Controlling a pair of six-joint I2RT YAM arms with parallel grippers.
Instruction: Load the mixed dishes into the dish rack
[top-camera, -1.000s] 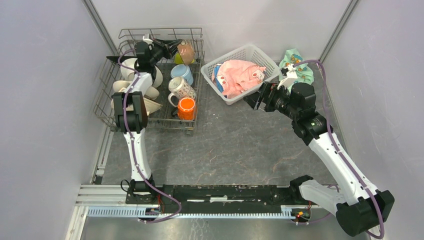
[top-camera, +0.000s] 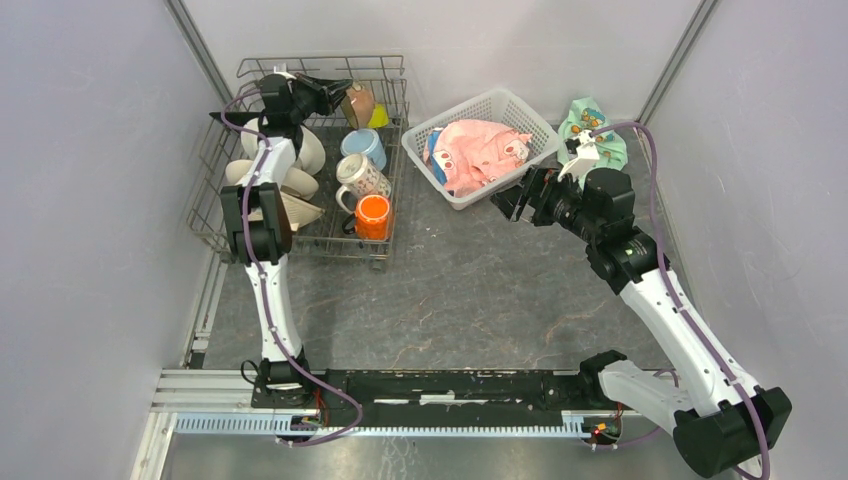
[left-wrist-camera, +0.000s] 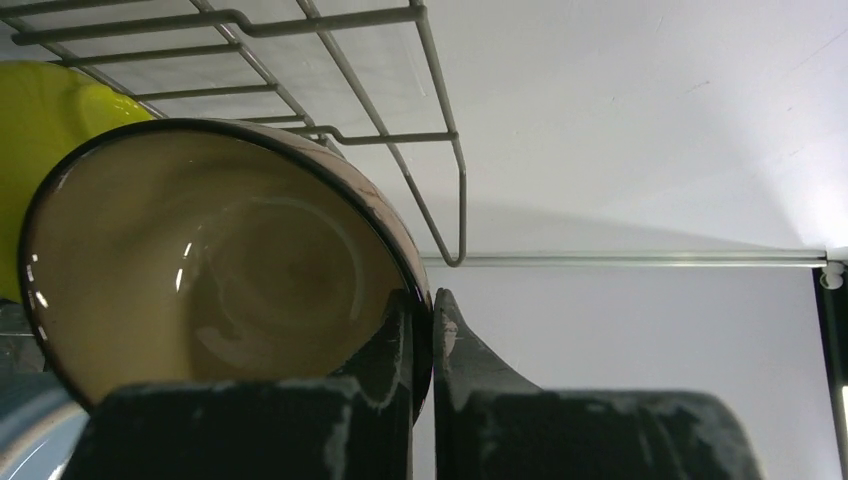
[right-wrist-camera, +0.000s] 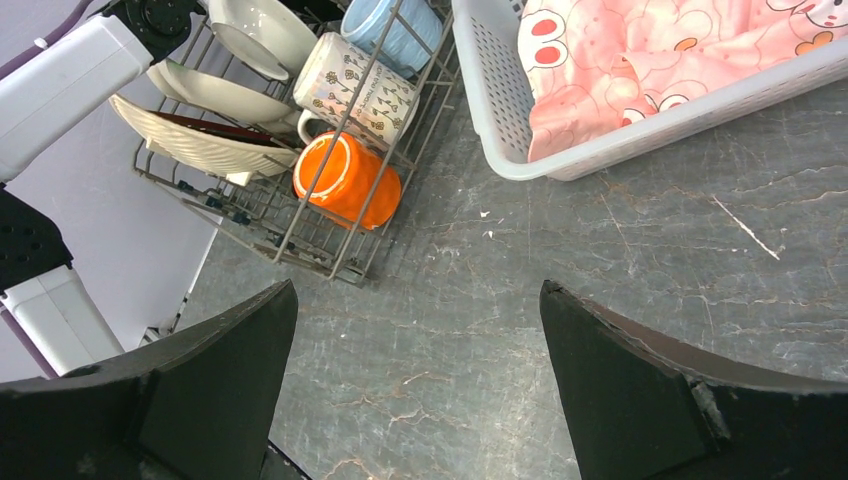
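My left gripper is shut on the rim of a brown bowl (left-wrist-camera: 200, 260), held tilted at the back right of the wire rack (top-camera: 374, 64), beside a yellow dish (left-wrist-camera: 60, 110). In the rack stand a blue cup (top-camera: 362, 146), a patterned mug (top-camera: 364, 178), an orange mug (top-camera: 372, 216) and several white bowls and plates along the left side. My right gripper stands open with nothing between its fingers, out over the floor at the right of the rack.
A white plastic basket (top-camera: 450, 195) with pink cloth sits right of the rack, touching or close to it. A green cloth (top-camera: 600, 130) lies at the back right. The dark floor in the middle and front is clear. Walls bound both sides and the back.
My left gripper has shifted slightly left with the brown bowl, which now shows more of the yellow dish at its right. The right arm is nearly still.
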